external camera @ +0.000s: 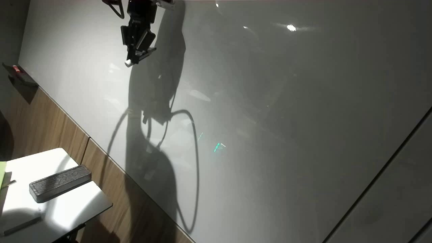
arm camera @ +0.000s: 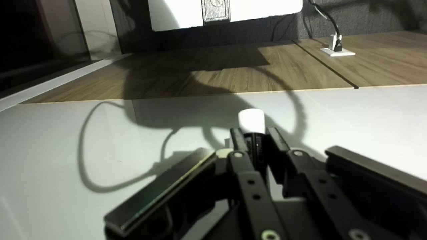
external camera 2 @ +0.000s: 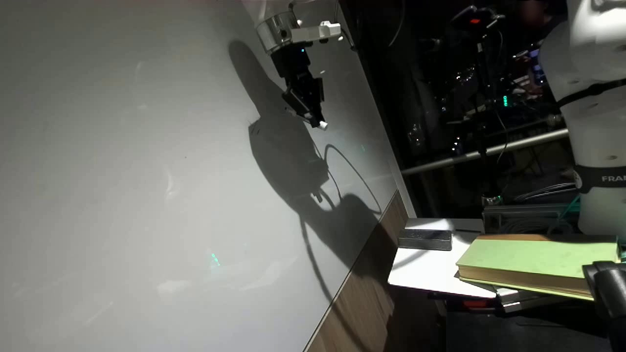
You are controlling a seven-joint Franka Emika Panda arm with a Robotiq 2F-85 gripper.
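Observation:
My gripper is shut on a slim marker-like object (arm camera: 251,120), whose white end sticks out past the fingertips and whose darker part sits between them. From exterior view 1, the gripper (external camera: 137,56) hangs near the top left of a large whiteboard (external camera: 259,121), with the object's white end (external camera: 128,63) pointing down and left. In exterior view 2, the gripper (external camera 2: 314,119) also appears in front of the board, a broad arm shadow falling beneath it. The exact gap between white end and board cannot be judged.
A dark eraser-like block (external camera: 60,183) lies on a small white table (external camera: 66,210) below the board. On that table's far side rests a green book (external camera 2: 534,261). Wood panelling (external camera 2: 358,296) runs under the board. A small dark holder (external camera: 24,77) is fixed at the board's left edge.

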